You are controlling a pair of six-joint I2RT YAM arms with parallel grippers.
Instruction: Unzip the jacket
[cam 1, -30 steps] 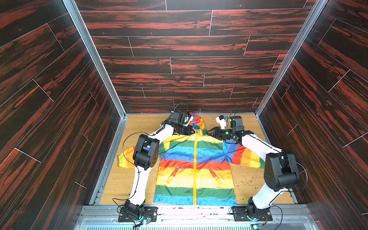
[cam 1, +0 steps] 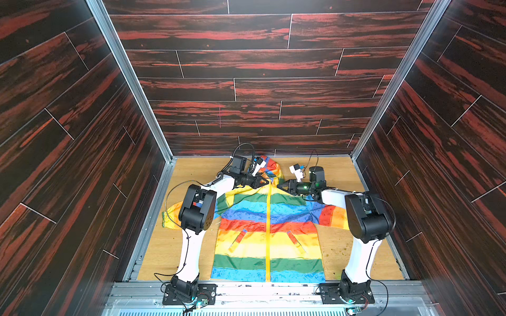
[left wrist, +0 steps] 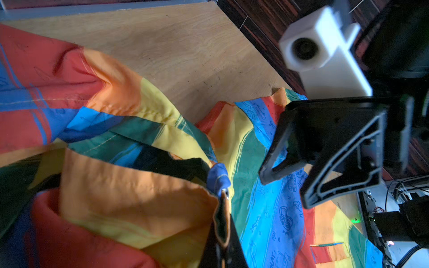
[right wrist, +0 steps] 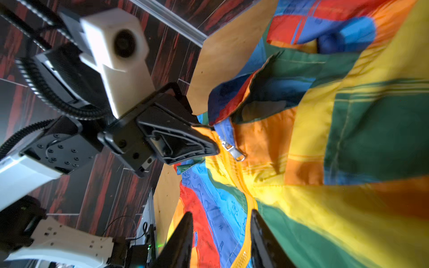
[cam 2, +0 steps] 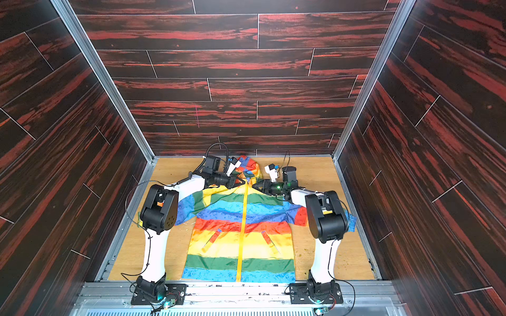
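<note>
The rainbow-striped jacket (cam 1: 294,226) lies flat, its orange zipper strip (cam 1: 267,226) running straight down the middle. In the right wrist view, a silver zipper pull (right wrist: 234,151) hangs at the collar, beside the tip of my left gripper. My left gripper is shut on the thin orange edge of the collar opening (left wrist: 223,218). Just right of the neckline, my right gripper (cam 1: 279,185) stands partly open. Its two fingers (right wrist: 180,239) straddle the zipper strip in the view, with nothing gripped between them; the pull lies beyond them.
The hood (cam 1: 271,166) is spread behind the collar, with folds raised around the neck opening. Both sleeves reach out sideways under the arms, including the left sleeve (cam 1: 174,215). Bare wooden table (cam 1: 337,252) shows on either side of the body. The two grippers are close together.
My right gripper has moved left, closer to the collar and my left gripper, its arm folding inward. The left arm has shifted slightly left, and the jacket looks unchanged.
</note>
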